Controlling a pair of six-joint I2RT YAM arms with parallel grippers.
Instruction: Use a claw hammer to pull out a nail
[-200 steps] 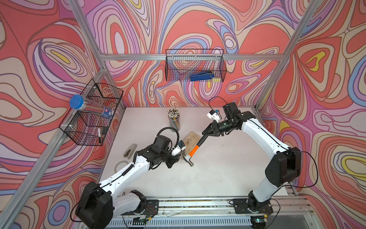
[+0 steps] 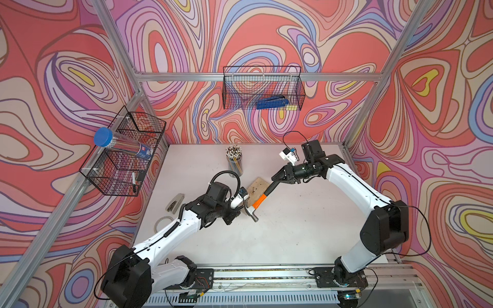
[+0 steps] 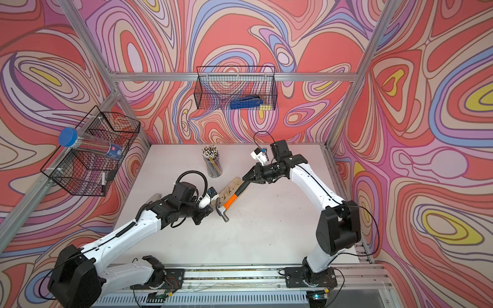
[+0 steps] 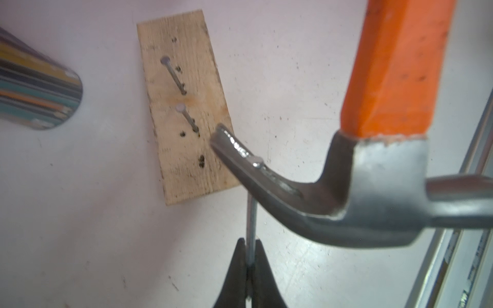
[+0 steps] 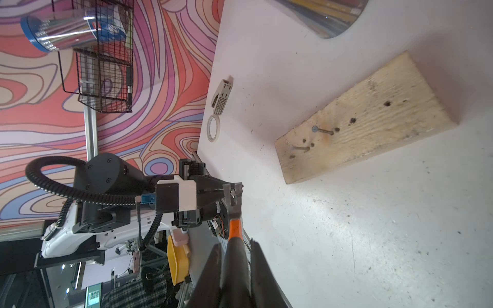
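My right gripper is shut on the black handle of the claw hammer (image 4: 392, 71), which hangs head-down above the table. In the left wrist view a loose nail (image 4: 251, 218) sits in the claw's slot, its head above the claw and its shank pointing down. My left gripper has its fingertips on either side of the shank, parted a little, with a narrow gap showing. The wooden block (image 5: 369, 128) lies behind the hammer head; two bent nails stick out of it, among several holes.
A pencil cup (image 2: 234, 160) stands behind the block. A grey stapler-like tool (image 2: 175, 202) and a tape ring (image 2: 164, 223) lie at the left. Wire baskets (image 2: 263, 92) hang on the frame. The table's right half is clear.
The right arm and the hammer have shifted slightly, its head now a touch higher in the top left view. The left gripper stays in almost the same place.
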